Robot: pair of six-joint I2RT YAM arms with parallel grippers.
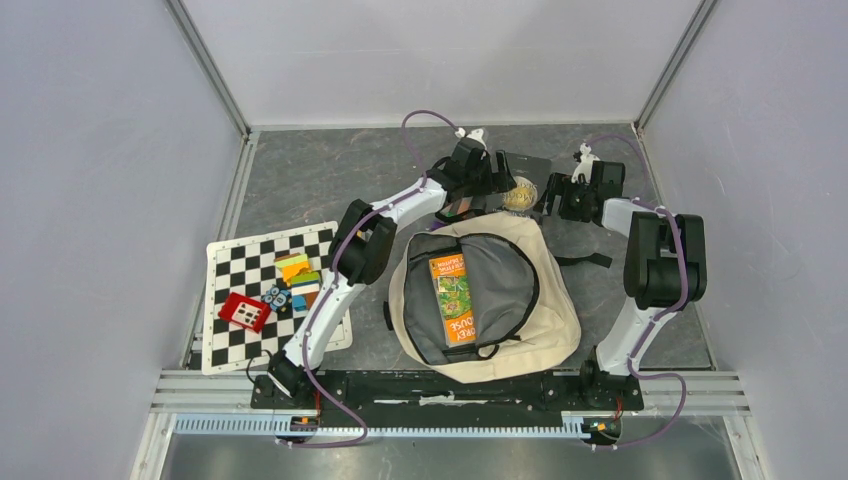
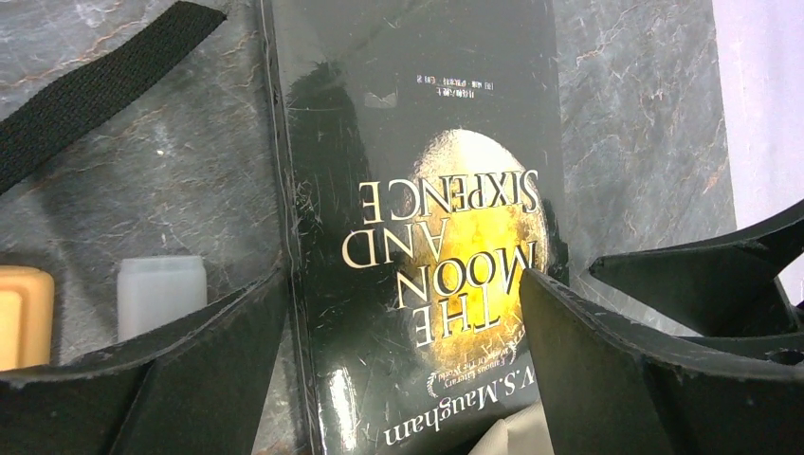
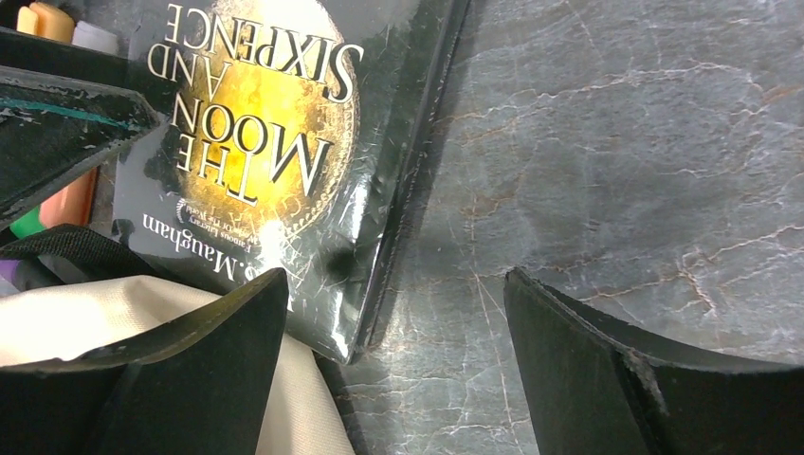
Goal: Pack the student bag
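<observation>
A dark book, The Moon and Sixpence, lies on the grey table just behind the open cream bag, which holds an orange book. My left gripper is open above the book's left side, with the cover between and below its fingers. My right gripper stands open at the book's right edge, one finger toward the cover, the other over bare table.
A checkered board with colourful toys is at the left. An orange object and a pale one lie beside the book. Bare table is at back left and lower right.
</observation>
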